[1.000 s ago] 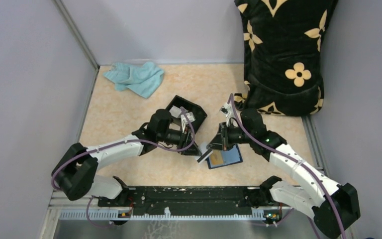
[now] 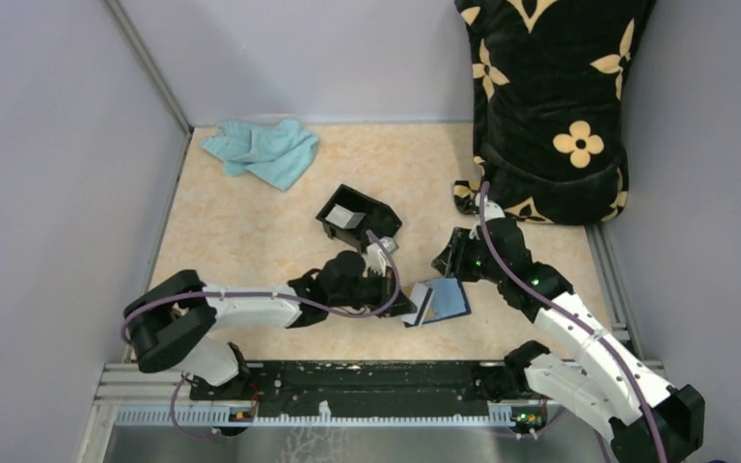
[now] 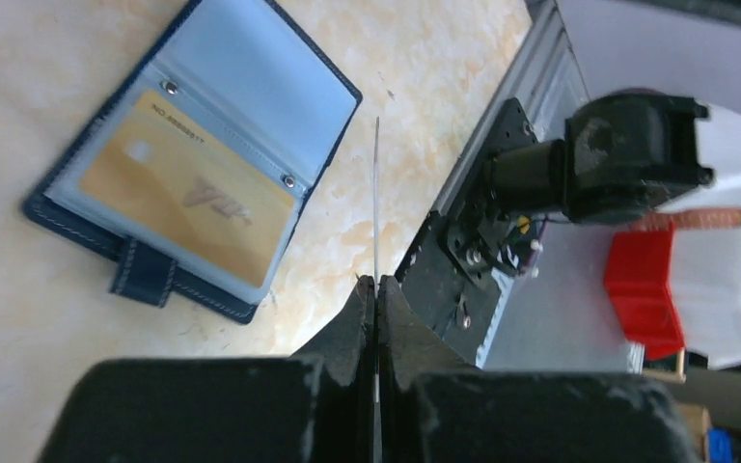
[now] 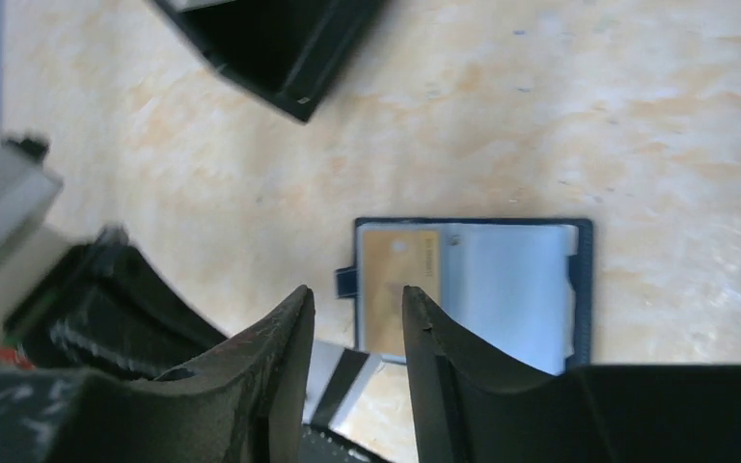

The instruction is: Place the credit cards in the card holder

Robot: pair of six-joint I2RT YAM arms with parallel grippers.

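Note:
My left gripper (image 2: pixel 403 305) is shut on a white card (image 2: pixel 419 307) with a black stripe, held over the left part of the card holder in the top view. Edge-on, that card (image 3: pixel 376 193) is a thin upright line in the left wrist view. The dark blue card holder (image 2: pixel 452 299) lies unfolded, its clear pockets facing up. One pocket contains a gold card (image 3: pixel 188 183); the other pocket (image 3: pixel 256 68) looks empty. Above the holder's far edge, my right gripper stands part open, nothing between its fingers.
Behind the left gripper sits a black open box (image 2: pixel 386 220) with a white card (image 2: pixel 343 216) in it. A teal cloth (image 2: pixel 270 149) lies at the back left, and a dark flowered cushion (image 2: pixel 550 106) leans at the back right. Free table surrounds the holder's right side.
The right gripper has let go of the striped card and drawn back to the right. My left gripper has moved right and toward the front, bringing the card over the holder.

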